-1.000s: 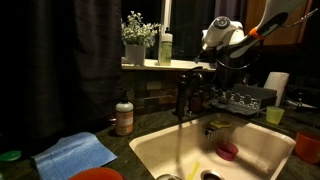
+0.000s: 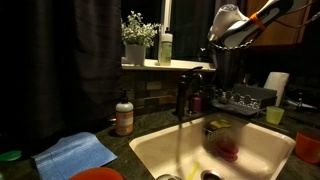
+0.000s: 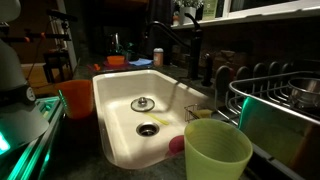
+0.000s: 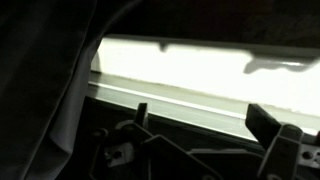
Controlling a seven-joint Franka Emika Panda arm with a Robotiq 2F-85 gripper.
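My gripper is open in the wrist view, its two dark fingers wide apart with nothing between them. Beyond them run the pale window sill and a dark curtain [image 4: 50, 90]. In the first exterior view the white arm [image 2: 232, 25] reaches in from the upper right, high above the faucet [image 2: 183, 95]; its fingertips are too dark to make out there. Below is the white sink [image 2: 160, 150]. In the second exterior view it holds a glass lid [image 3: 142, 103] and a yellow item [image 3: 129, 117]; a reddish bowl [image 2: 228, 151] shows from the other side.
A soap bottle [image 2: 124, 117] and blue cloth [image 2: 74, 156] lie left of the sink. A potted plant [image 2: 138, 38] and a green bottle [image 2: 165, 48] stand on the sill. A dish rack [image 3: 270, 90], green cup [image 3: 217, 150] and orange container [image 3: 77, 98] surround the sink.
The arm has shifted slightly right and changed its angle, its forearm now lying flatter. The gripper is still high above the counter.
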